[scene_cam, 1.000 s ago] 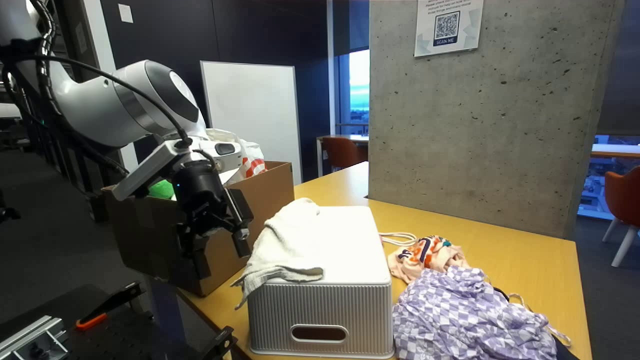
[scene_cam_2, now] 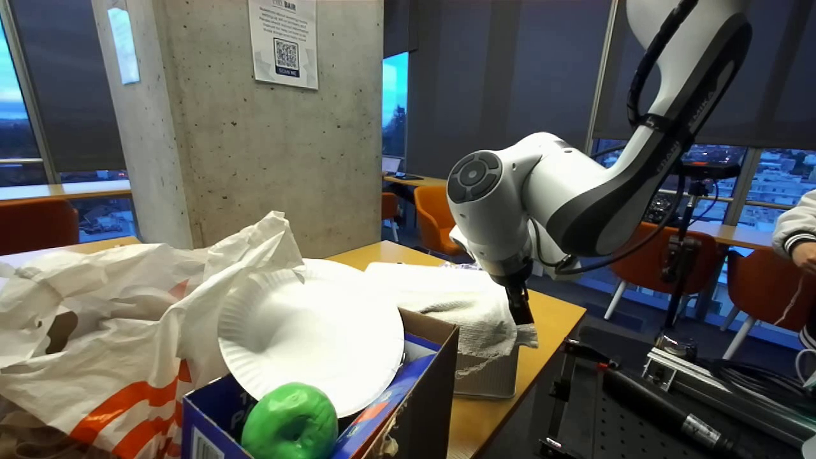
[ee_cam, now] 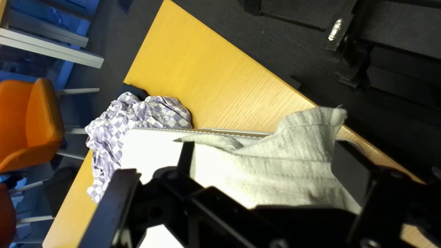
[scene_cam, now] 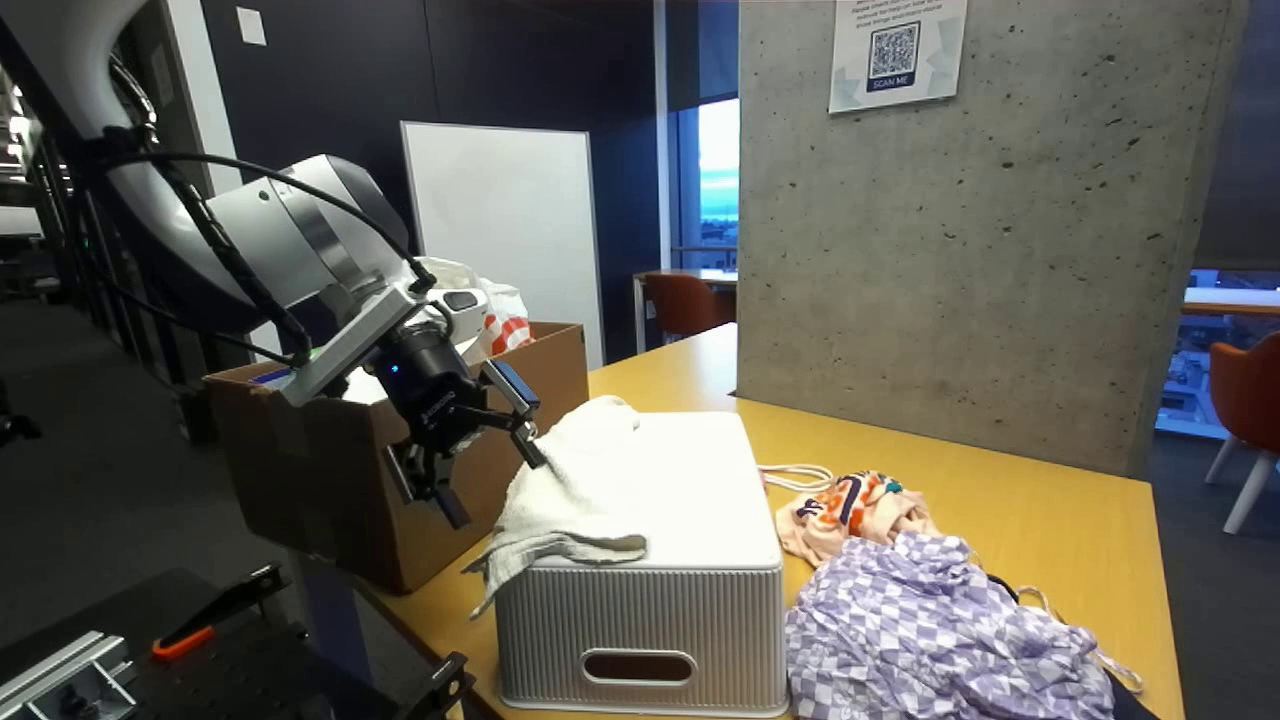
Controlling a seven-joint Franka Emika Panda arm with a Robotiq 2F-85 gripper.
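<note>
A whitish cloth (scene_cam: 570,486) is draped over the left edge of a white ribbed box (scene_cam: 642,636), one corner hanging down its side. My gripper (scene_cam: 493,482) is open and tilted beside the cloth's left side, its upper finger close to the fabric. Whether that finger touches the cloth I cannot tell. In the wrist view, the cloth (ee_cam: 285,173) shows between the widely spread fingers of my gripper, without being gripped. From the other side, my gripper (scene_cam_2: 520,306) appears in front of the cloth (scene_cam_2: 478,317), hiding part of it.
A cardboard box (scene_cam: 348,480) stands close behind the gripper, holding a paper plate (scene_cam_2: 313,329) and a green ring-shaped object (scene_cam_2: 291,424). Checkered purple cloth (scene_cam: 936,636) and a peach patterned cloth (scene_cam: 858,516) lie right of the ribbed box. Bare table (ee_cam: 215,78) shows beside it.
In exterior view 1, my gripper has moved right toward the cloth and tilted, its fingers now pointing more to the right. The cloth and box look unchanged.
</note>
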